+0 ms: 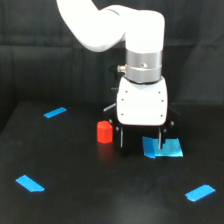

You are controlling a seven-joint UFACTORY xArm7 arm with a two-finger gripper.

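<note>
My gripper [141, 145] points down with its two dark fingers spread apart, low over the black table right of centre. Just left of its left finger stands a small red block [104, 132]. A small darker blue piece [149, 148] shows near the right finger, at the left edge of a light blue patch [172, 148]. In this view the right finger overlaps the blue pieces. Whether that finger touches them I cannot tell, and nothing is seen gripped.
Blue tape strips lie at the front left [30, 184], front right [200, 192] and back left [55, 112] of the black table [105, 190]. The front middle is clear. A dark curtain [40, 50] hangs behind.
</note>
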